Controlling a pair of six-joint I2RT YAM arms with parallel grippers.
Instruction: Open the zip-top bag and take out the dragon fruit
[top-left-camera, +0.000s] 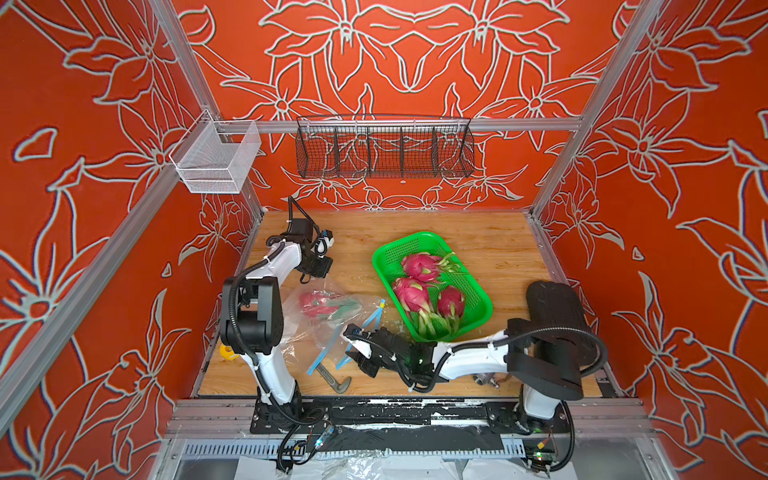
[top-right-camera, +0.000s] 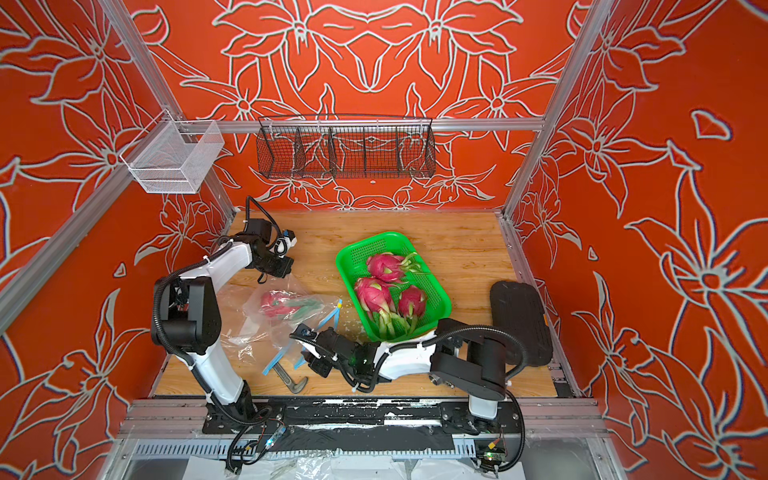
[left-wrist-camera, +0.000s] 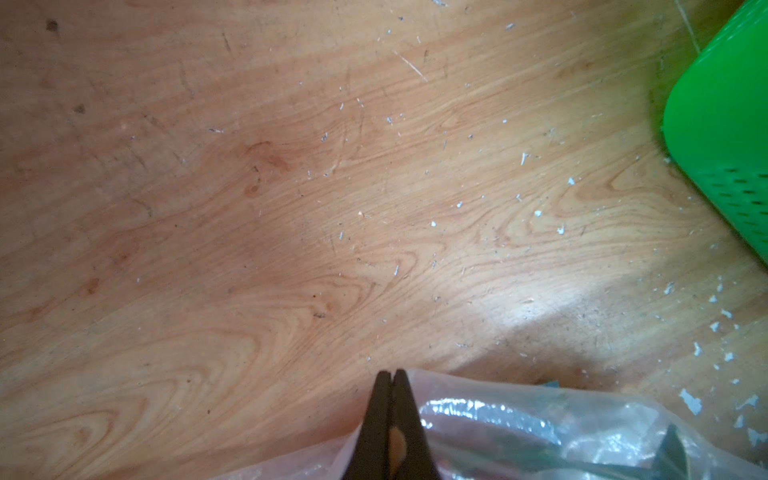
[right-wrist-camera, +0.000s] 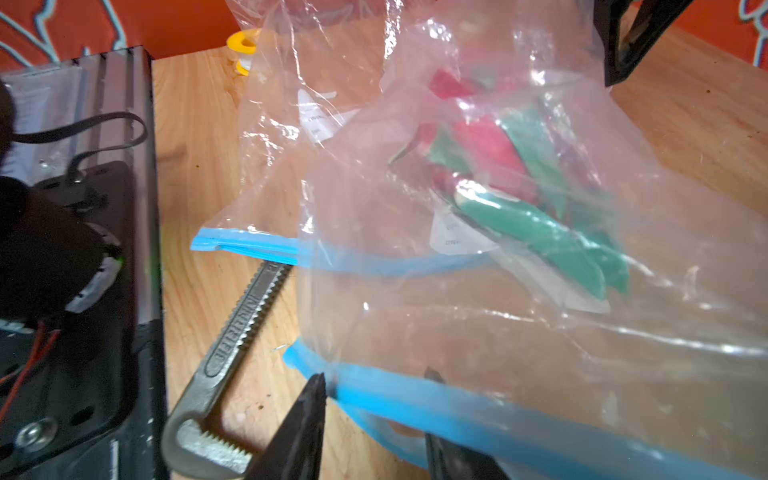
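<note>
The clear zip top bag (top-left-camera: 300, 332) lies at the left of the table, with a pink-and-green dragon fruit (right-wrist-camera: 504, 168) showing through its film. Its blue zip strips (right-wrist-camera: 448, 400) face the front right, two bands visibly apart at the near corner. My left gripper is shut at the bag's far side, the film (left-wrist-camera: 496, 408) drawn up to its fingertips in a peak. Low beside the zip edge, my right gripper has its fingers spread, with the lower blue strip crossing the gap between or behind them; contact there is unclear.
A green basket (top-left-camera: 482, 308) with several dragon fruits stands right of the bag. A grey wrench (right-wrist-camera: 228, 352) lies under the bag's front edge. A yellow roll (right-wrist-camera: 242, 48) sits at the far left. The back of the table is clear.
</note>
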